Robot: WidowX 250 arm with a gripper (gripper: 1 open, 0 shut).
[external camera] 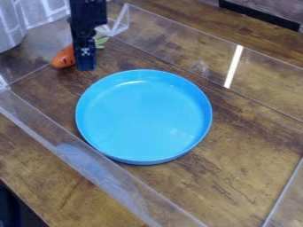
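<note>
An orange carrot [64, 58] with a pale green top lies on the wooden table at the upper left, partly hidden by my dark gripper [85, 55], which is lowered over it from above with its fingers open. A round blue plate [144, 117] lies in the middle of the table, below and to the right of the carrot.
Clear plastic walls [71, 158] run along the left and right sides. A white object [14, 22] is at the top left corner. The table is bare to the right of the plate.
</note>
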